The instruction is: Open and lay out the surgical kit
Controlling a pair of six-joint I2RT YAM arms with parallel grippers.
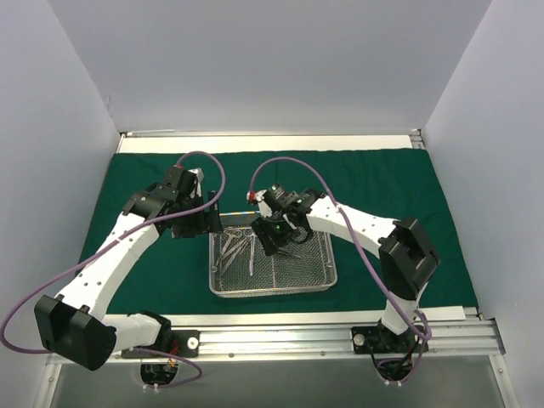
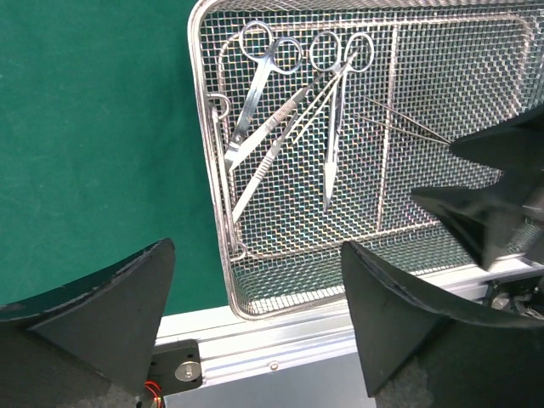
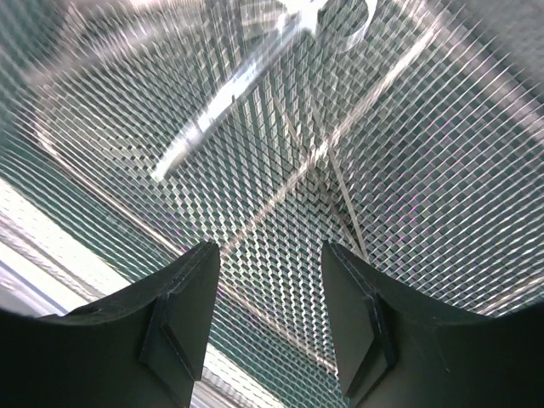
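A wire-mesh tray (image 1: 302, 272) lies open on the green cloth. Inside it, the left wrist view shows a ring-handled instrument (image 2: 257, 89), a second ring-handled one (image 2: 331, 149) with a pointed tip, two slim handles (image 2: 274, 127), and a thin rod-like instrument (image 2: 223, 174) along the left wall. Thin tweezers lie apart, right of these; the right wrist view has them (image 3: 340, 174) beyond the fingertips. My left gripper (image 1: 213, 213) is open and empty at the tray's back-left corner. Over the tray's middle is my right gripper (image 1: 270, 239), its fingers spread, nothing between them.
Bare green cloth (image 1: 140, 272) stretches left of the tray, behind it and to its right. A metal rail (image 1: 272, 340) runs along the front, with grey walls around the work area. Both grippers are close together above the tray.
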